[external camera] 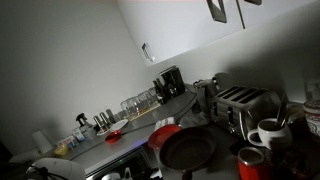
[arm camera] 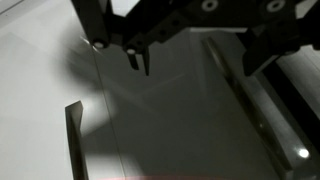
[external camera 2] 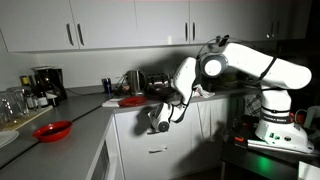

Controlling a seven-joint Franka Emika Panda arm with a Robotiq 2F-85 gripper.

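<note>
My gripper is open in the wrist view, its dark fingers apart at the top and nothing held between them. Beyond it are pale cabinet or drawer fronts, with one dark bar handle point(arm camera: 76, 140) at lower left and a longer bar handle point(arm camera: 232, 80) slanting across the right. Exterior view 2 has the white arm point(external camera 2: 215, 65) bent over the counter, its gripper end low in front of the white fronts point(external camera 2: 130, 155). The fingers are not touching a handle.
On the counter are a black pan point(external camera: 188, 148), a silver toaster point(external camera: 245, 106), a white mug point(external camera: 270, 133) and a red can point(external camera: 252, 163). A red bowl point(external camera 2: 52, 130) stands on the left counter. Upper cabinets point(external camera 2: 95, 28) hang above.
</note>
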